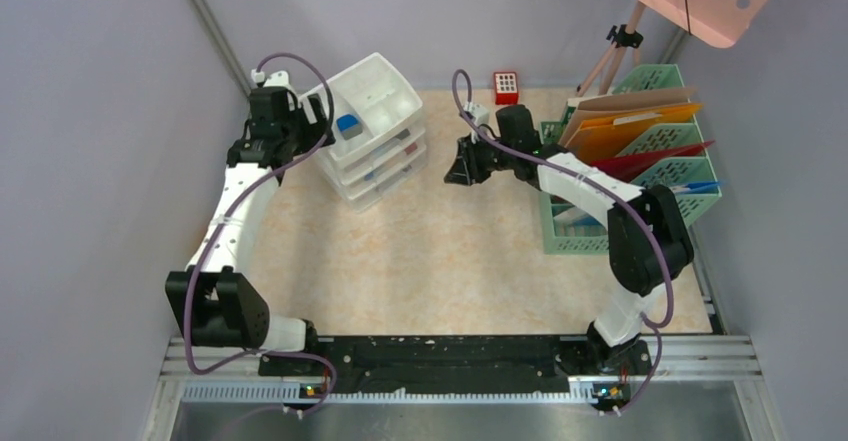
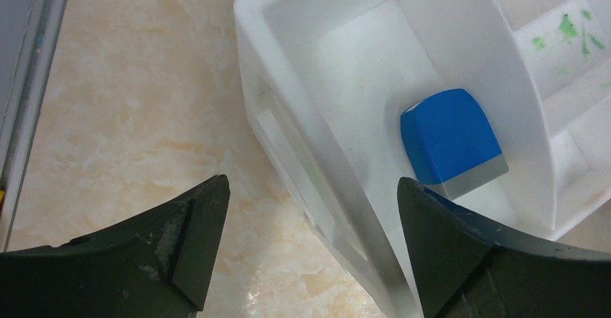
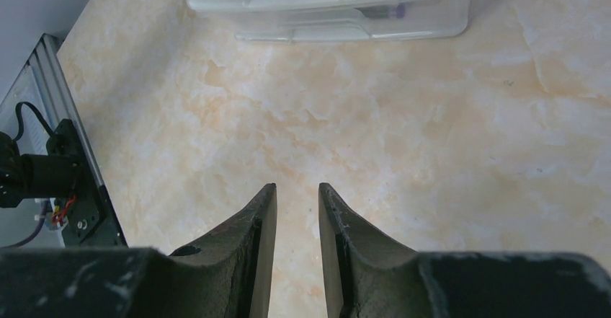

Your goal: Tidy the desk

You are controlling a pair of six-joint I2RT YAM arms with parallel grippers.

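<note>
A white drawer organizer (image 1: 388, 91) stands at the back left, a blue block (image 1: 348, 126) in its top tray, also clear in the left wrist view (image 2: 450, 136). My left gripper is open over the organizer's left corner, with the tray rim between its fingers in view; contact cannot be told. My right gripper hangs over bare table right of the organizer, fingers a little apart, holding nothing.
A green file basket (image 1: 575, 246) with folders fills the right side. A small red object (image 1: 506, 87) stands at the back. The middle and front of the table (image 1: 430, 271) are clear.
</note>
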